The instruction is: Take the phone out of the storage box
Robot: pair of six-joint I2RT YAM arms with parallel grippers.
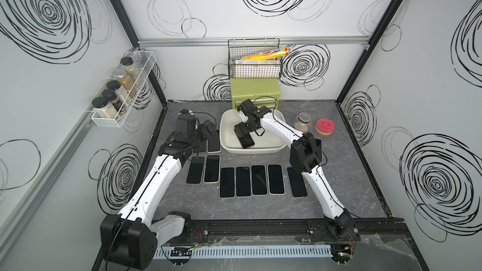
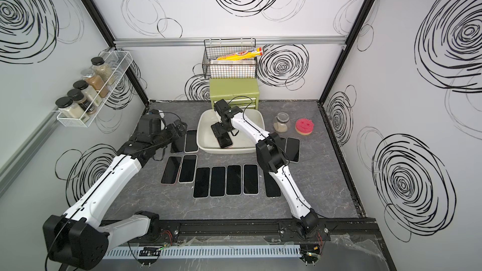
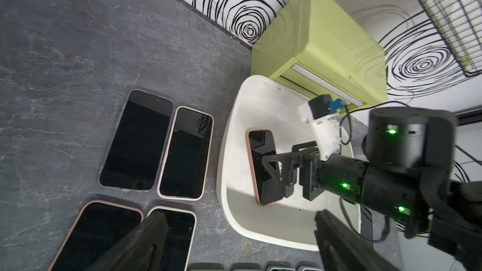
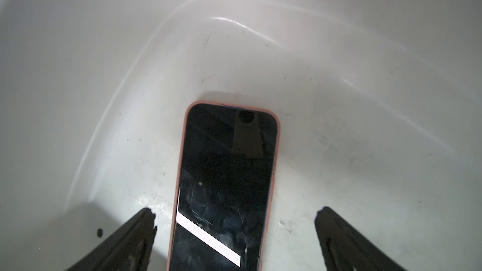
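Observation:
A pink-edged black phone (image 4: 223, 170) lies flat in the white storage box (image 3: 236, 205), also in the top views (image 1: 247, 142). My right gripper is open just above it, one fingertip either side of the phone, nothing held. In the top views its arm reaches into the box (image 2: 205, 140) from the front right. My left gripper is open and empty, held above the phones to the left of the box.
Rows of phones (image 1: 243, 180) lie left, right and in front of the box. A green cabinet (image 1: 255, 87) stands behind it. A glass jar (image 1: 303, 123) and a pink round item (image 1: 324, 125) sit to the right.

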